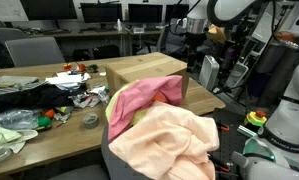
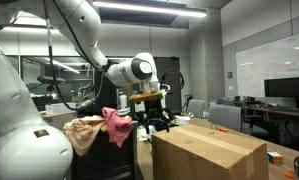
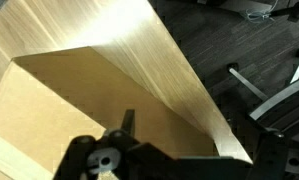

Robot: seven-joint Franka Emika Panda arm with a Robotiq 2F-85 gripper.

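My gripper is open, its two dark fingers spread apart at the bottom of the wrist view with nothing between them. It hangs above the edge of the wooden table (image 3: 174, 70). Below it is a large brown cardboard box (image 3: 99, 95), which also shows in exterior view 1 as a box (image 1: 147, 68) near the table's right end. A pink cloth (image 1: 147, 98) and a peach cloth (image 1: 167, 142) lie draped over something in front of the box, in the foreground of exterior view 1.
Scissors, tools and dark items clutter the table's left part, with a clear bag (image 1: 17, 119) and a tape roll (image 1: 91, 120). In exterior view 2, the cloths hang over a dark stand (image 2: 107, 158) beside the box (image 2: 214, 150). Dark floor lies beyond the table edge.
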